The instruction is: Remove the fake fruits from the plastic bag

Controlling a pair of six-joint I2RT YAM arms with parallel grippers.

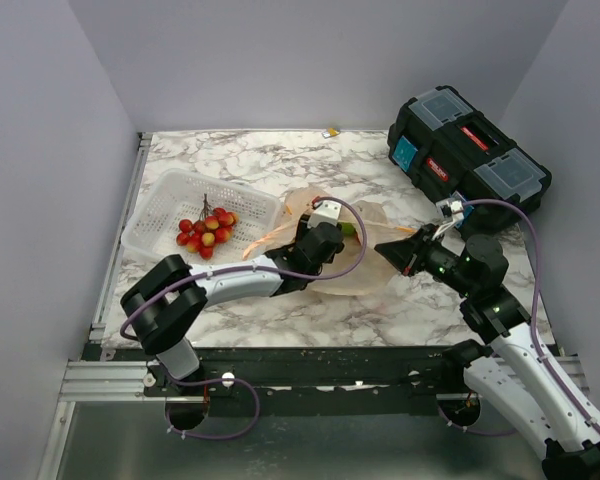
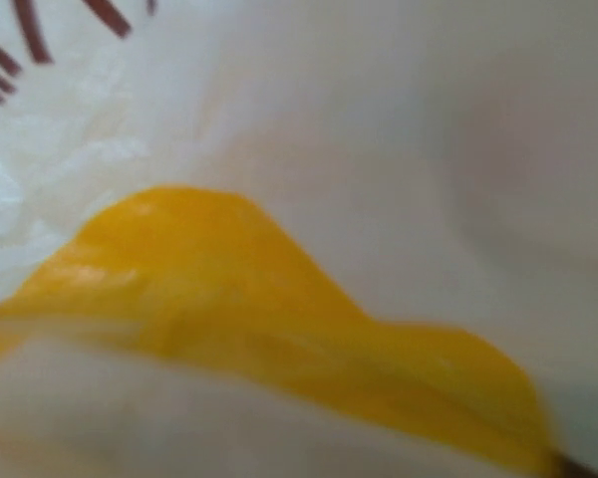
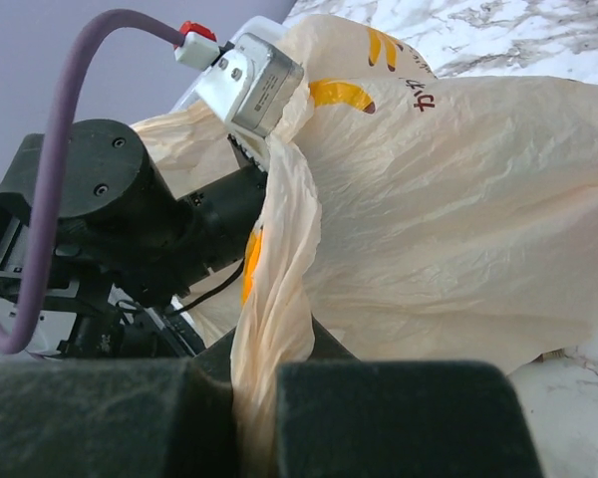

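Note:
The pale plastic bag (image 1: pixel 355 280) (image 3: pixel 448 219) with yellow banana prints lies in the middle of the table; a small green fruit (image 1: pixel 347 229) shows inside. My left gripper (image 1: pixel 313 225) reaches into the bag; its wrist view shows only bag plastic and yellow print (image 2: pixel 199 259), so its fingers are hidden. My right gripper (image 1: pixel 413 262) is shut on the bag's edge, a twisted strip of plastic (image 3: pixel 277 279) held up between its fingers.
A white basket (image 1: pixel 150 225) with several red fruits (image 1: pixel 205 230) stands at the left. A black toolbox (image 1: pixel 469 160) sits at the back right. A small yellow and white object lies at the rear middle of the table.

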